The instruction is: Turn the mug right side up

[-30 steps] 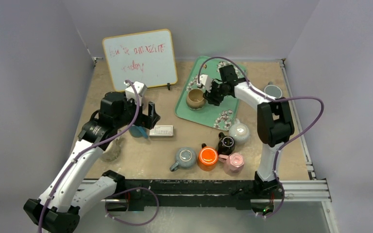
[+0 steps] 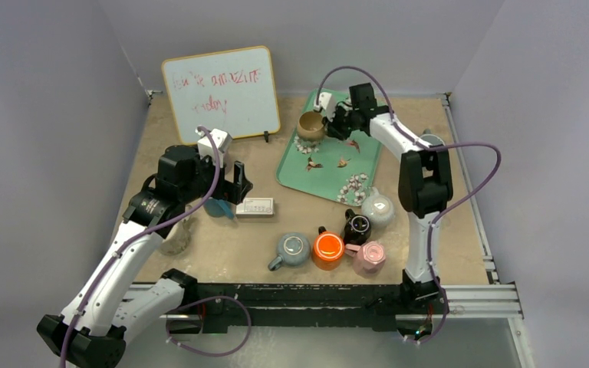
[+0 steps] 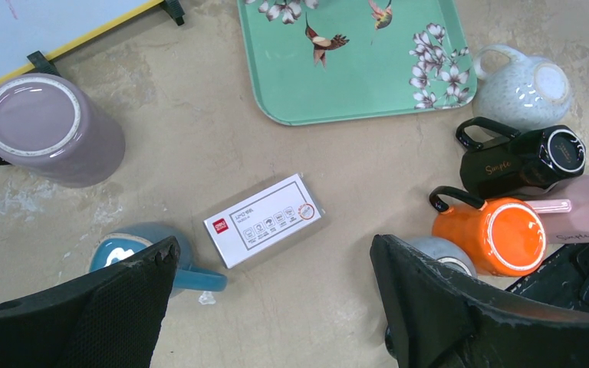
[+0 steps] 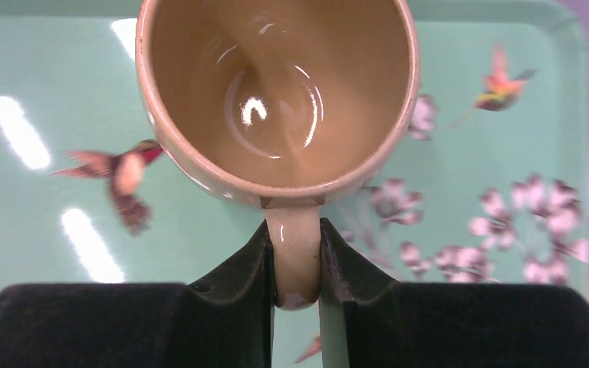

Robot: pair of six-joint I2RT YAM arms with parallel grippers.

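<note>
A tan mug [image 2: 311,127] is upright over the back left part of the green tray [image 2: 307,179], its opening facing up. In the right wrist view I look down into the mug [image 4: 276,100]. My right gripper is shut on its handle [image 4: 293,238]. Whether the mug's base touches the tray cannot be told. On the other side, my left gripper [image 2: 243,184] hangs over the table, its fingers [image 3: 123,299] wide apart with nothing between them.
Upside-down mugs crowd the front: grey [image 2: 293,249], orange [image 2: 327,251], black [image 2: 357,227], pink [image 2: 369,258]. A speckled mug [image 2: 378,207] sits by the tray's corner. A white box [image 2: 255,207], blue mug [image 3: 146,245] and purple mug [image 3: 54,130] are near my left gripper. A whiteboard [image 2: 221,92] stands behind.
My right gripper has moved toward the back of the tray, carrying the tan mug with it. The left arm has stayed still.
</note>
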